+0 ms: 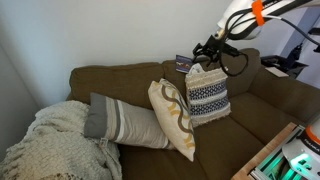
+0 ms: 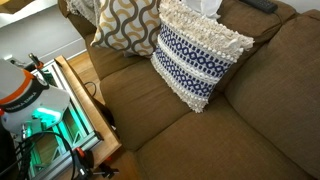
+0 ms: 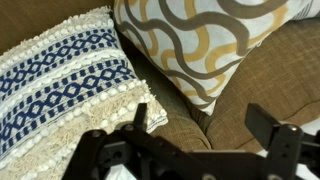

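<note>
My gripper is open in the wrist view, its two dark fingers wide apart with nothing between them. Below it lie a blue-and-white fringed pillow [image 3: 62, 75] on the left and a cream pillow with tan and grey waves [image 3: 195, 40] at the top. In exterior view 1 the gripper [image 1: 207, 51] hangs above the top of the fringed pillow [image 1: 208, 97], close to the sofa back. A white piece, perhaps tissue or cloth [image 2: 205, 7], shows at that pillow's top edge in exterior view 2.
The brown sofa [image 2: 190, 145] has a clear seat in front of the pillows. A grey pillow [image 1: 130, 124] and a cream knit blanket [image 1: 60, 145] occupy its left side. A small dark box or book [image 1: 183, 63] and a dark remote-like object [image 2: 262, 5] rest along the back.
</note>
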